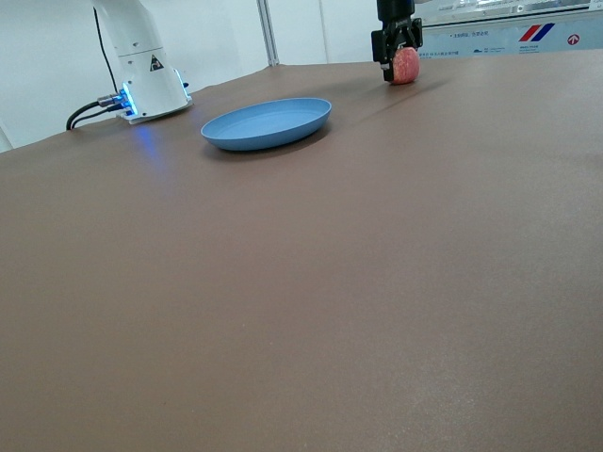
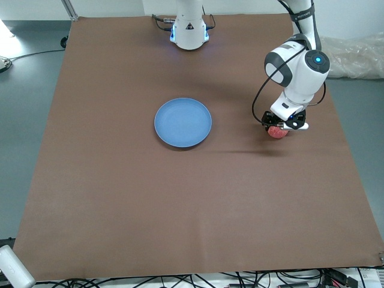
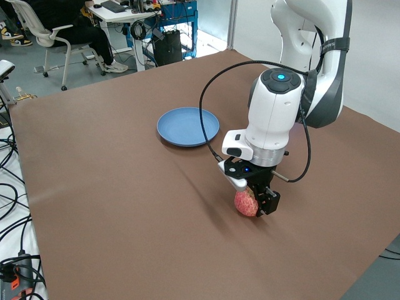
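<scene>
A red, speckled round fruit rests on the brown table at the right side, directly under my gripper. The gripper's black fingers come down around or against the fruit; whether they grip it I cannot tell. In the right view the fruit is partly behind the fingers. A blue plate lies empty near the middle of the table, to the left of the gripper in the left view, and it also shows in the top view.
A white robot base with cables stands at the back of the table. The front and middle of the table are otherwise bare. Cables run along the table's edge, and clear plastic lies beyond the right edge.
</scene>
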